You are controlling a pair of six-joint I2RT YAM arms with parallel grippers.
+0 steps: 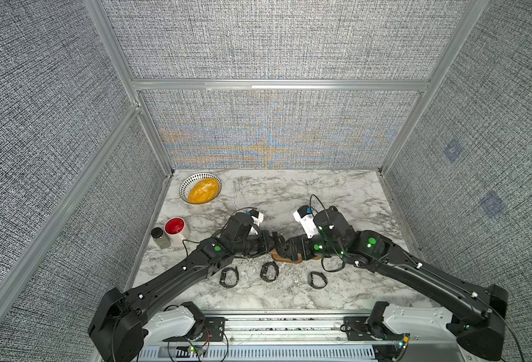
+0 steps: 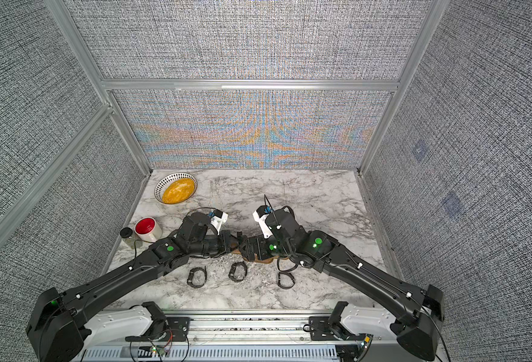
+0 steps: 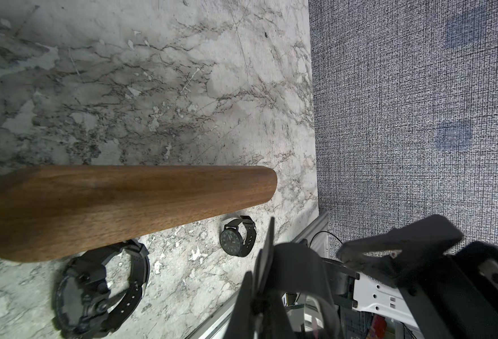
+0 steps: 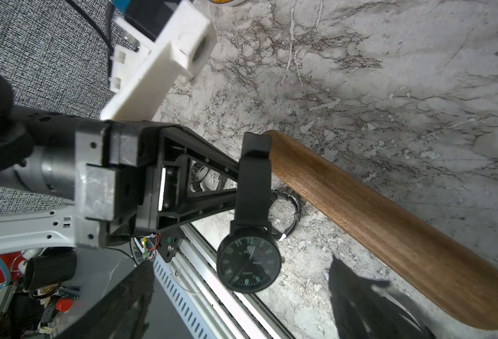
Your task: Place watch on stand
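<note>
A black watch [image 4: 249, 260] with a dark round dial hangs dial-down by its strap in the right wrist view. My left gripper is shut on the strap. The right gripper stands open around the dial's end, one blurred finger [image 4: 121, 308] on each side and apart from the watch. Beneath both arms is the wooden stand [image 3: 130, 209], a long rounded bar with nothing on its visible top. From above, the grippers hide much of the stand [image 1: 287, 258] and the held watch.
Several watches lie on the table in front of the stand: one on the left [image 1: 229, 277], one in the middle [image 1: 269, 271], one on the right [image 1: 317, 280]. A bowl [image 1: 184, 194], red-lined mug [image 1: 180, 234] and small jar [image 1: 160, 239] stand left. The back is clear.
</note>
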